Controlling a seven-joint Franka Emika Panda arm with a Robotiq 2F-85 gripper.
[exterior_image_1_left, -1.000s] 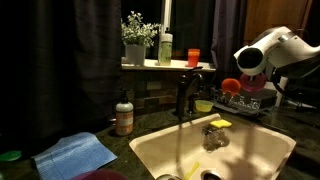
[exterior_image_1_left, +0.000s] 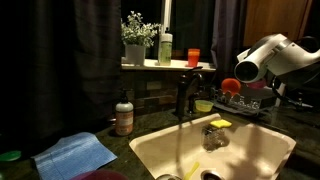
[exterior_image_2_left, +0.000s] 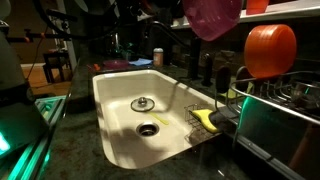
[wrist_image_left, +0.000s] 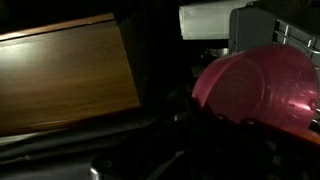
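A translucent pink bowl or cup (wrist_image_left: 262, 85) fills the right of the wrist view, with my gripper at its near edge. The gripper is shut on it, though the dark fingers are hard to make out. In exterior view 2 the pink vessel (exterior_image_2_left: 211, 14) hangs at the top, above the sink's rack side. An orange-red cup (exterior_image_2_left: 270, 51) sits at the dish rack (exterior_image_2_left: 290, 95), just right of the pink vessel in that view. Exterior view 1 has the white arm (exterior_image_1_left: 280, 56) over the rack, its gripper end unclear.
The white sink (exterior_image_2_left: 120, 95) holds a glass-like item (exterior_image_2_left: 143, 103) and a yellow strip (exterior_image_2_left: 159, 117). A black faucet (exterior_image_1_left: 184, 95) rises behind it. Yellow sponge (exterior_image_2_left: 207, 120) sits in a wire caddy. Blue cloth (exterior_image_1_left: 73, 156) and soap bottle (exterior_image_1_left: 124, 116) lie left.
The white arm end has come down a little in exterior view 1, over the rack side. The sink, cloth and sill objects have not moved.
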